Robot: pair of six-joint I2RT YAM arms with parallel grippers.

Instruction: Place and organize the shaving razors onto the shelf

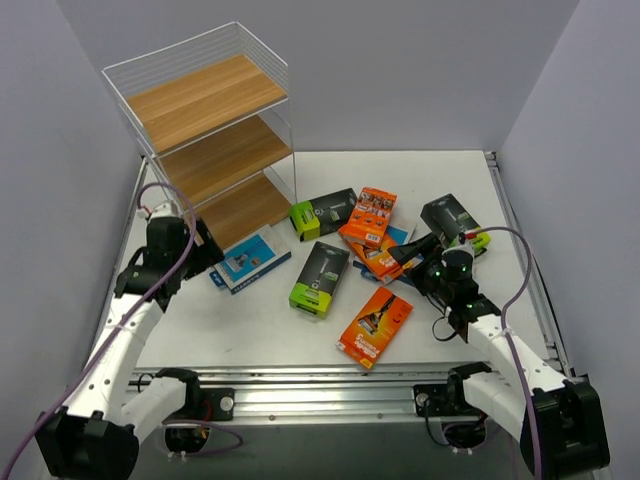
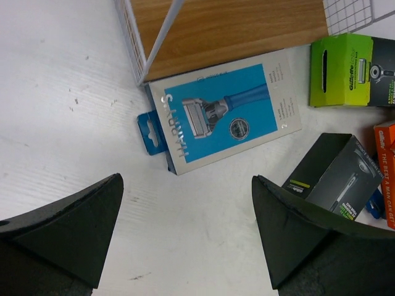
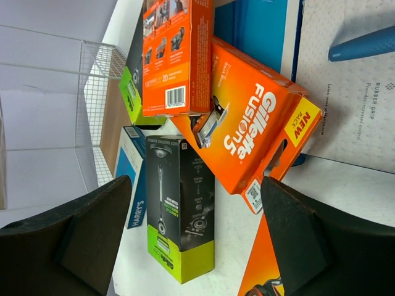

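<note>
A three-tier shelf [image 1: 215, 95] with wooden boards stands at the back left, its boards bare. In front of its lowest board lies a blue and white Harry's box [image 2: 225, 114]. My left gripper is open just short of that box, empty. Near the middle lie black-green Gillette boxes [image 1: 321, 278] and orange ones; one orange box [image 3: 176, 55] rests on the orange Fusion5 box [image 3: 253, 117], which overlaps a blue box [image 3: 271, 24]. My right gripper is apart-fingered over this pile, nothing held between its fingers.
Another orange box [image 1: 375, 327] lies flat near the front, and a black-green box [image 1: 455, 222] sits at the right, partly behind the right arm. White table is free at front left. The shelf's wire side [image 1: 265, 55] borders its boards.
</note>
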